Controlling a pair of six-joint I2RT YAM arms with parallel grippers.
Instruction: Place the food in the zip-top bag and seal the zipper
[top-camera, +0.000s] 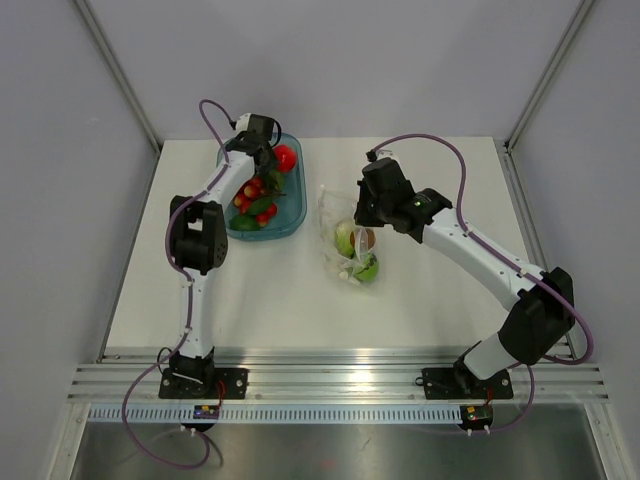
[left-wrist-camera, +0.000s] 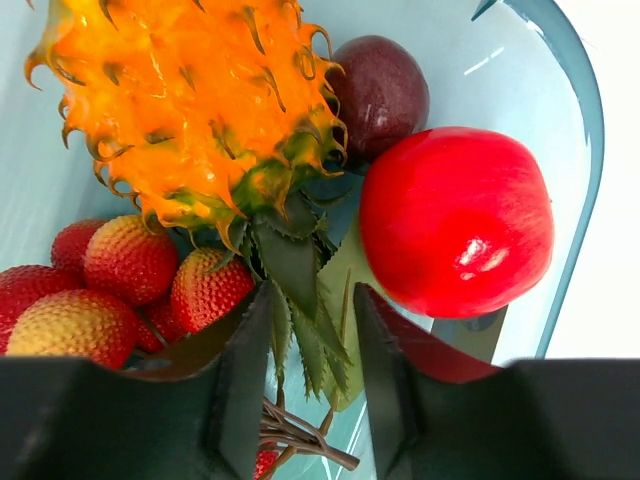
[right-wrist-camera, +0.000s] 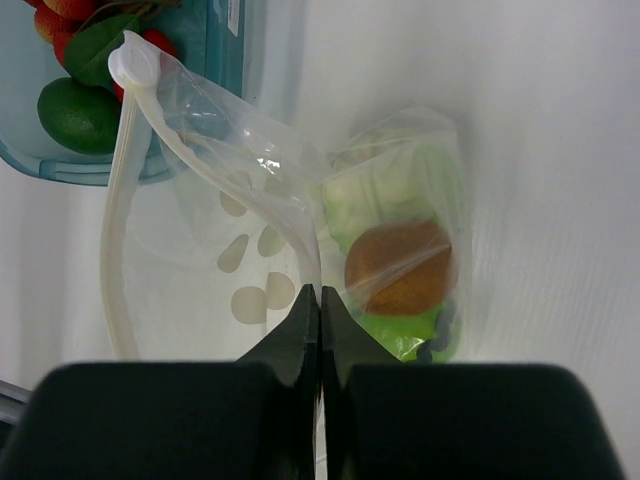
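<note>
The clear zip top bag (top-camera: 329, 226) lies mid-table. In the right wrist view its white zip edge (right-wrist-camera: 226, 183) runs down to my right gripper, which is shut on that edge, the mouth spreading to the left. Inside the bag are a brown round food (right-wrist-camera: 398, 268) and green pieces. My left gripper is over the blue bin (top-camera: 291, 212), its fingers apart, with green spiky leaves (left-wrist-camera: 288, 262) between and beneath them. An orange spiky fruit (left-wrist-camera: 190, 100) lies just ahead of the fingertips; a red round fruit (left-wrist-camera: 455, 220) is to the right.
Also in the bin are a dark purple fruit (left-wrist-camera: 378, 95), several red-yellow berries (left-wrist-camera: 130, 260) and a green avocado-like fruit (right-wrist-camera: 78, 117). Bare table (top-camera: 270, 300) lies in front of the bin and the bag.
</note>
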